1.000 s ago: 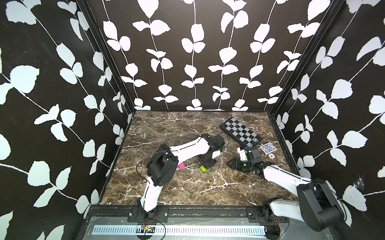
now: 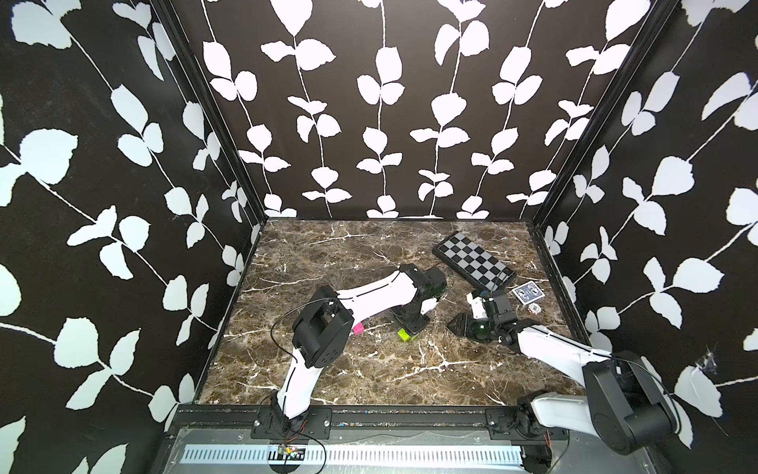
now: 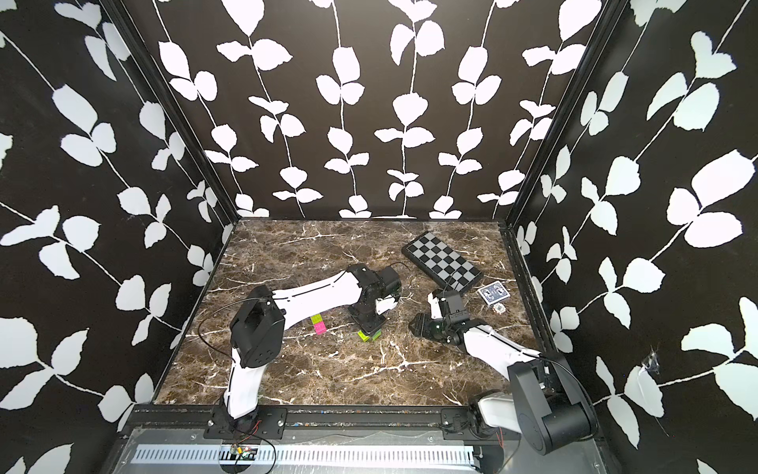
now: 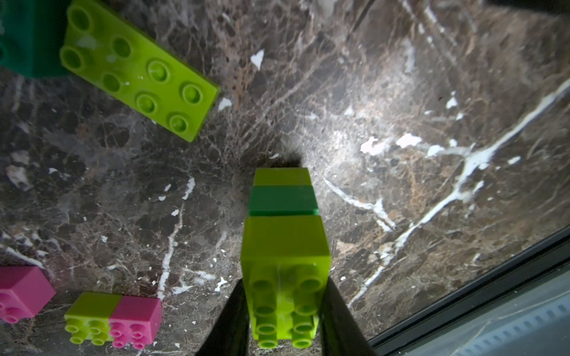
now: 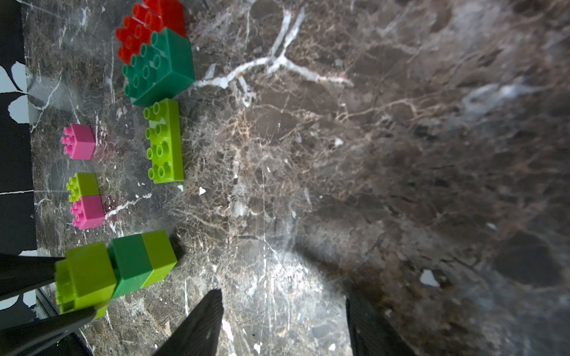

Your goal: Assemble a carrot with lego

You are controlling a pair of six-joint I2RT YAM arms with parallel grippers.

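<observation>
My left gripper is shut on a stack of bricks (image 4: 283, 237), lime with a dark green layer, low over the marble near the middle. In the left wrist view a lime plate (image 4: 136, 77), a teal brick (image 4: 32, 35), a pink brick (image 4: 23, 290) and a lime-pink pair (image 4: 133, 320) lie around it. The right wrist view also shows a red brick (image 5: 163, 12) beside the teal one (image 5: 166, 65). My right gripper stands open and empty to the right of the stack.
A checkered board (image 2: 473, 260) lies at the back right, with a card deck (image 2: 528, 293) and a small white object (image 2: 534, 308) near it. The front edge of the marble surface shows in the left wrist view. The back left is clear.
My left gripper and its lime bricks have shifted slightly, most recently a little to the right. The right arm looks unchanged.
</observation>
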